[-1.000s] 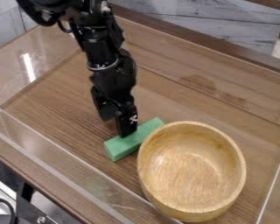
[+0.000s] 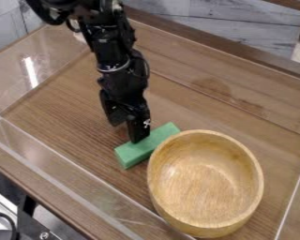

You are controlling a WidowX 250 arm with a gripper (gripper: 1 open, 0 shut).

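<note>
My black gripper point(image 2: 127, 120) points down from the top left onto a flat green block point(image 2: 142, 149) on the wooden table, its fingers at the block's upper left part. The fingers appear open, though the dark fingers are hard to make out. A cream-coloured bowl point(image 2: 205, 178) stands just right of the block, partly beside its right end.
The wooden table point(image 2: 216, 84) has free room behind the bowl and to the left of the arm. Its edges run along the back and the lower left. A dark cable lies at the bottom left corner.
The gripper has shifted slightly to the right. The bowl looks unmoved, but the green block has shifted slightly.
</note>
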